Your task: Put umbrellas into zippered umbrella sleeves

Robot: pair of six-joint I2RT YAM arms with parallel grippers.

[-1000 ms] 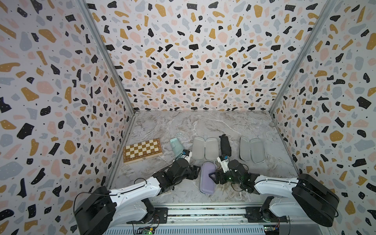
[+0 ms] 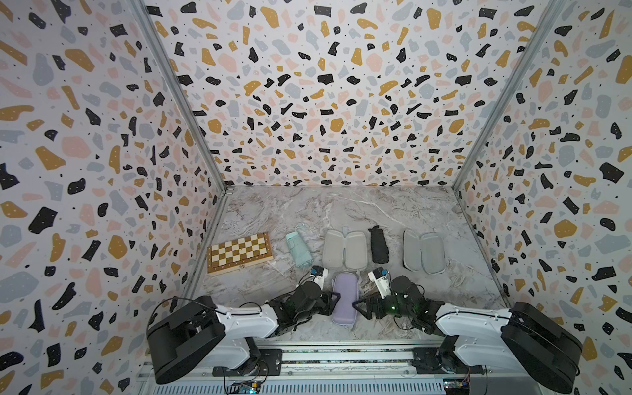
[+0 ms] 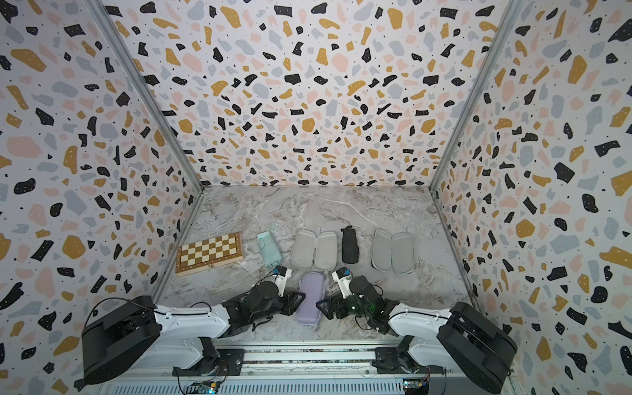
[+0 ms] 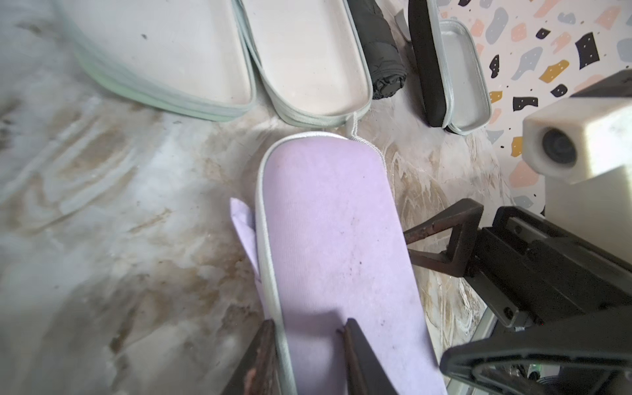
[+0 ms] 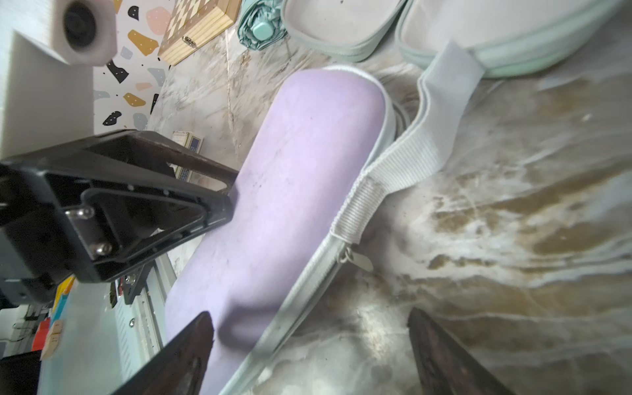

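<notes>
A lilac sleeve point(image 2: 345, 299) with a pale zipper edge lies on the marble table between my arms, its lid lying down over it. A zipper pull point(image 5: 356, 260) hangs on its right side in the right wrist view, near a pale strap point(image 5: 421, 148). My left gripper is part open at the sleeve's left edge, the seam passing between its fingers. My right gripper is wide open, one finger over the sleeve and one over bare table. A teal umbrella point(image 2: 299, 249) and a black umbrella point(image 2: 379, 245) lie farther back. What the lilac sleeve contains is hidden.
Behind the lilac sleeve lies an opened pale sleeve point(image 2: 333, 249); another opened grey sleeve point(image 2: 432, 253) lies at the right. A chessboard box point(image 2: 239, 252) sits at the left. The table's rear strip is clear.
My left gripper has moved in rightward and toward the front to the sleeve's side. My right gripper has drawn back a little rightward over the last second. The sleeve has shifted slightly left.
</notes>
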